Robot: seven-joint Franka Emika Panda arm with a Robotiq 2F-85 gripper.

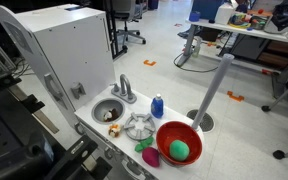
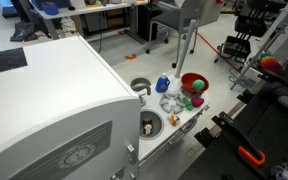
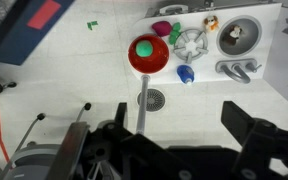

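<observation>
A red bowl holding a green ball sits on the end of a small toy kitchen counter. On the counter are a sink with a small object inside, an orange-and-white toy, a grey burner and a blue bottle. A purple piece and a green piece lie near the bowl. Seen in the wrist view, my gripper is wide open above the scene, with nothing between its fingers. The bowl and counter appear well ahead of it.
A white cabinet stands behind the sink, with a faucet beside it. A pale upright pole rises by the bowl, near a round floor drain. Bare floor extends to the right of the bowl.
</observation>
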